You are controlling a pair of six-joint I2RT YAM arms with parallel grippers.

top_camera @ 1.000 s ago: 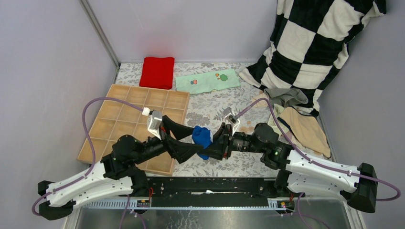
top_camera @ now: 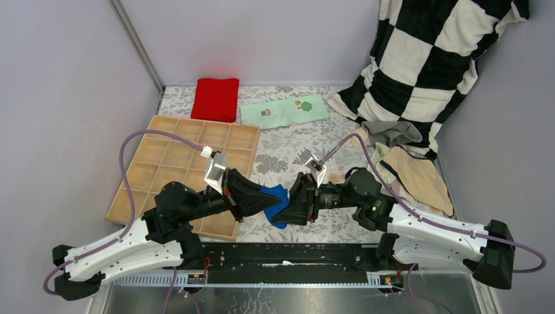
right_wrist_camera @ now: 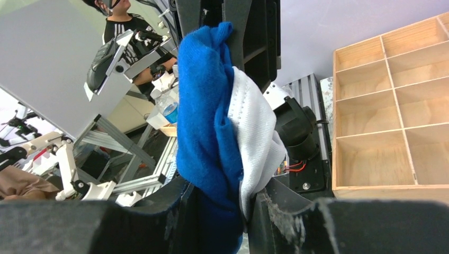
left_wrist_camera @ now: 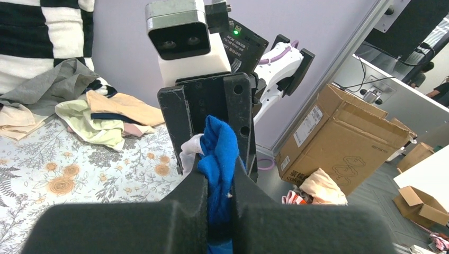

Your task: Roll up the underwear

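The underwear, bundled into a blue roll (top_camera: 278,207) with a white part (right_wrist_camera: 254,132), is held up between the two grippers over the middle of the table. On its left side, my left gripper is shut on the blue cloth, which stands up between its fingers. From the right, the fingers of my right gripper straddle the lower bundle, with blue and white cloth filling the gap; whether they clamp it is unclear. The fingertips of the two grippers nearly meet, and the roll's middle is partly covered by them in the top view.
A wooden compartment box (top_camera: 154,154) sits at the left, its compartments in view empty. Behind lie a red folded cloth (top_camera: 216,100) and a green one (top_camera: 285,112). Several garments (top_camera: 419,175) and a checkered blanket (top_camera: 419,59) occupy the right.
My left gripper's fingers were spread apart beside the bundle; they have now closed on it. The left hand has moved slightly right. The right arm has shifted only a little.
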